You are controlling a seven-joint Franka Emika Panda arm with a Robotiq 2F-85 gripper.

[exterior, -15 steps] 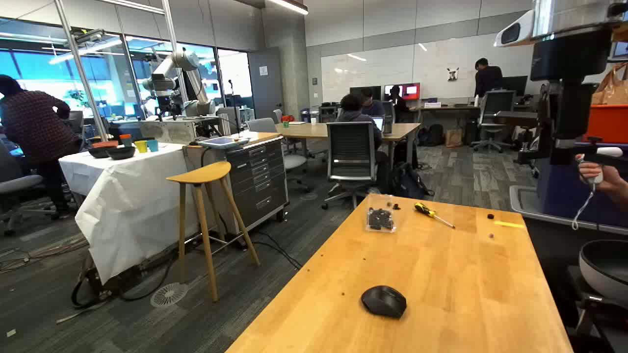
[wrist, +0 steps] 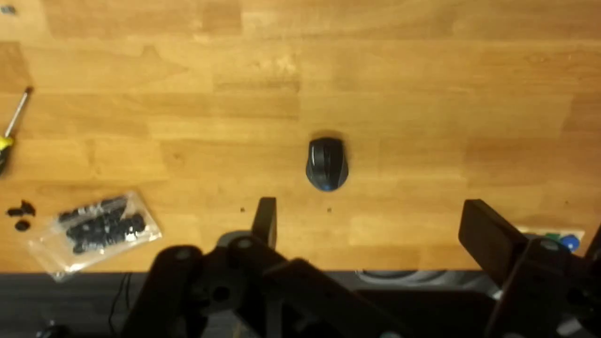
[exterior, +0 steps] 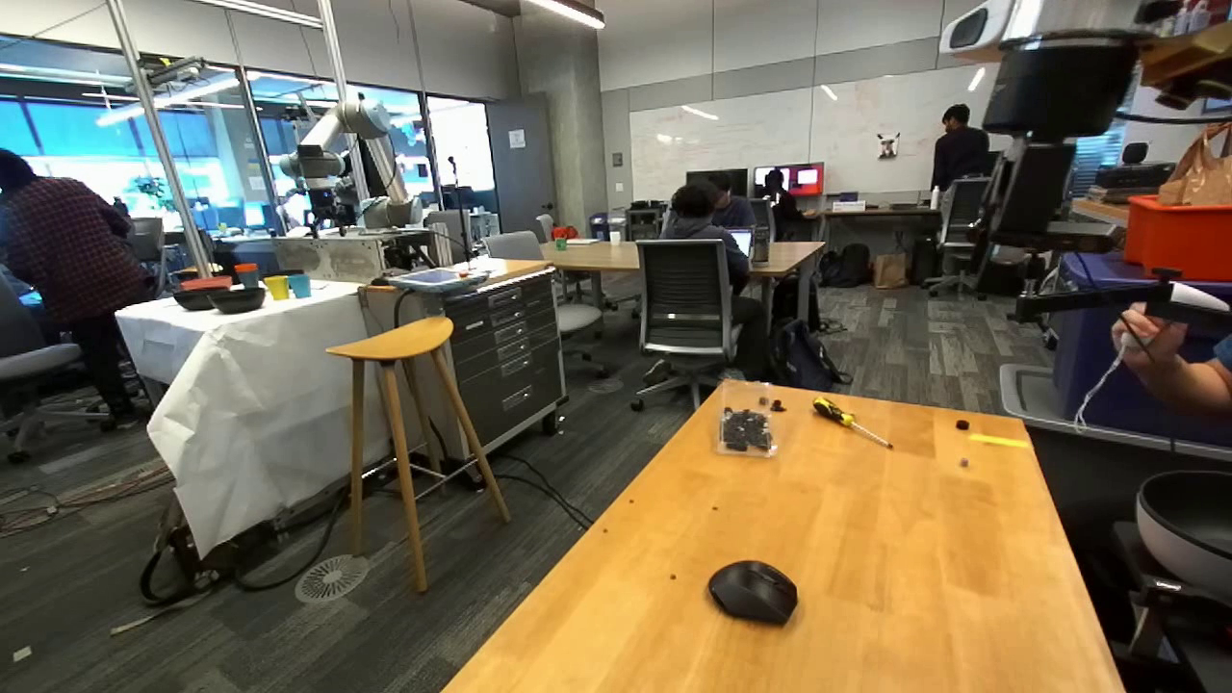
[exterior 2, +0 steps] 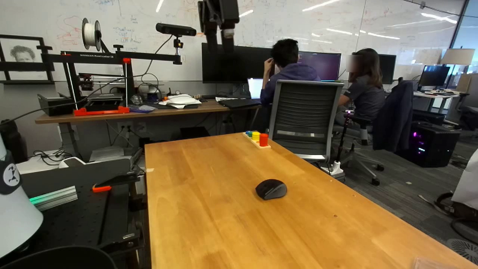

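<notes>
A black computer mouse (exterior: 753, 591) lies on the wooden table. In the wrist view the mouse (wrist: 327, 164) is near the middle of the picture, beyond the gap between the fingertips. My gripper is open, its two fingers wide apart with nothing between them. High above the table, the gripper (exterior 2: 219, 42) also shows at the top of exterior view 2. The mouse (exterior 2: 271, 189) sits well below it there.
A clear bag of black parts (wrist: 104, 228) and a yellow-black screwdriver (exterior: 851, 422) lie on the table (exterior: 878, 543). A colored peg toy (exterior 2: 258, 139) stands at one edge. Around the mouse the tabletop is mostly free. Beside the table, a person's hand (exterior: 1155, 343) holds a white device.
My arm and gripper have moved left in exterior view 1, toward the table, and turned somewhat. The person's hand has shifted slightly left. The mouse has stayed in place.
</notes>
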